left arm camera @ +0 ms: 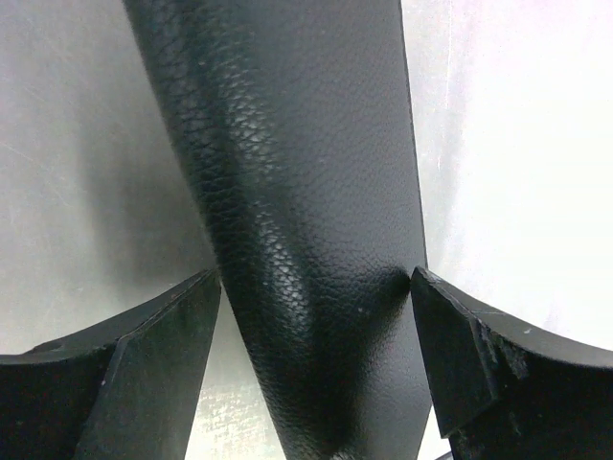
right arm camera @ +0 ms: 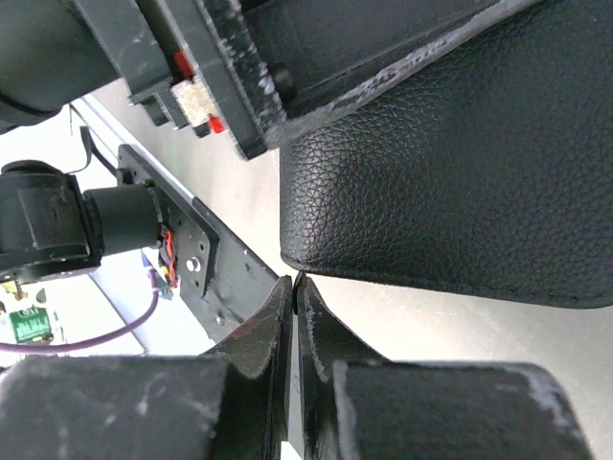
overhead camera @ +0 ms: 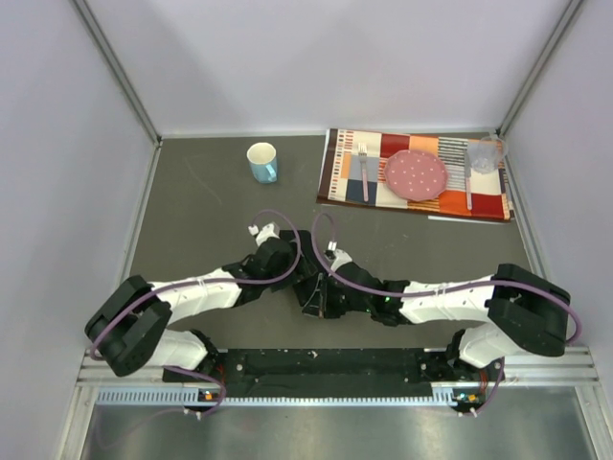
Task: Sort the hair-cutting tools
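Observation:
A long black leather case (overhead camera: 305, 244) lies between my two arms in the top view, partly hidden by them. In the left wrist view, the case (left arm camera: 316, 172) runs between the fingers of my left gripper, which stand wide open on either side of it, close to its edges. My right gripper is shut, its tips right at the near edge of the case (right arm camera: 431, 201). Whether a thin bit of that edge is pinched there, I cannot tell. No hair-cutting tools are visible, and the inside of the case is hidden.
A blue mug (overhead camera: 261, 162) stands at the back. At the back right, a patterned placemat (overhead camera: 383, 144) holds a fork (overhead camera: 363, 172), a pink plate (overhead camera: 416, 175), a knife (overhead camera: 468, 182) and a clear glass (overhead camera: 486, 154). The table between is bare.

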